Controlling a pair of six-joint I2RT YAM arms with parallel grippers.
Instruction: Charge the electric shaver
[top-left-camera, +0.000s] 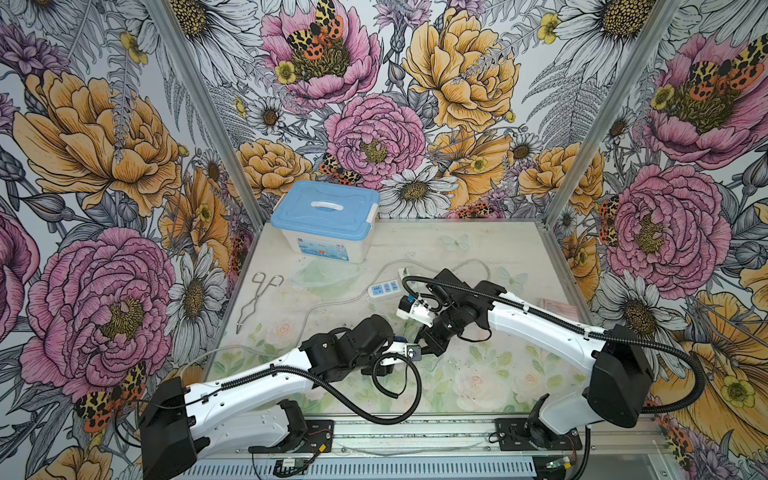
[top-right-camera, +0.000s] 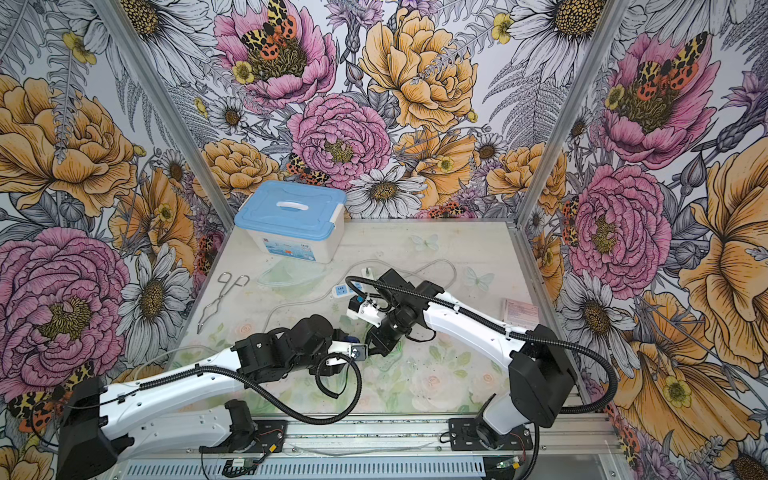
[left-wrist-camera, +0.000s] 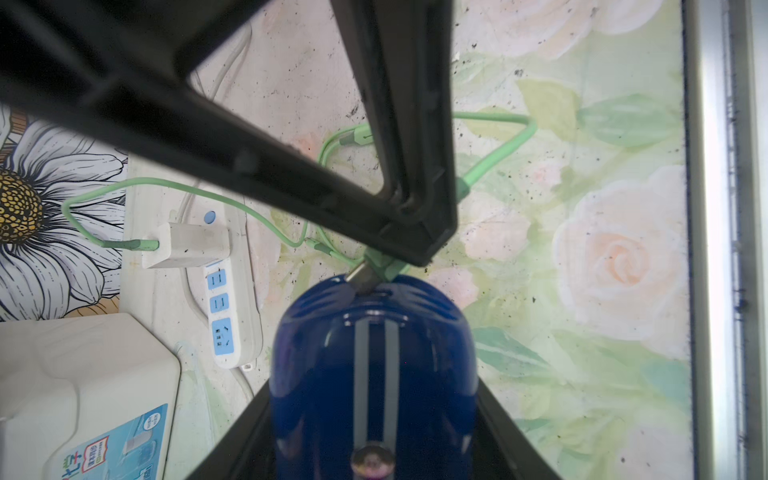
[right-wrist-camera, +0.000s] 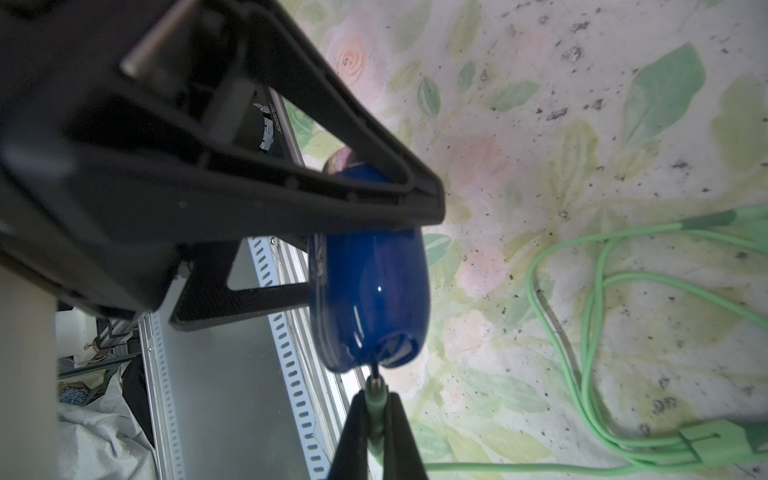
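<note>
In the left wrist view the blue shaver stands between my left gripper's dark fingers, one on each flank. The right wrist view shows my left gripper across the shaver's body, held above the table. My right gripper is shut on the green cable's connector. The connector's thin metal tip meets the shaver's end; how deep it sits cannot be told. The cable runs to a white adapter plugged into the power strip.
Loops of green cable lie on the table under the grippers. A blue-lidded box stands at the back left, with tongs near the left edge. The table's front right is clear.
</note>
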